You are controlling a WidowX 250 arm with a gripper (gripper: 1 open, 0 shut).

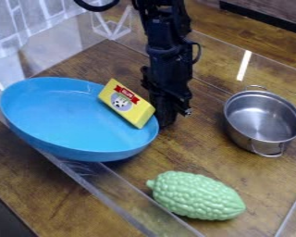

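A blue oval bowl [64, 116] fills the left of the camera view, with a yellow box [126, 104] bearing a red label resting tilted on its right rim. The black arm reaches down from the top, and its gripper [161, 109] is low, just behind and right of the yellow box. The fingertips are dark and partly hidden by the box, so whether anything is between them does not show.
A steel pot [265, 120] stands on the wooden table [89, 194] at the right. A green bumpy vegetable [194, 194] lies near the front. Clear plastic panels line the left and front edges.
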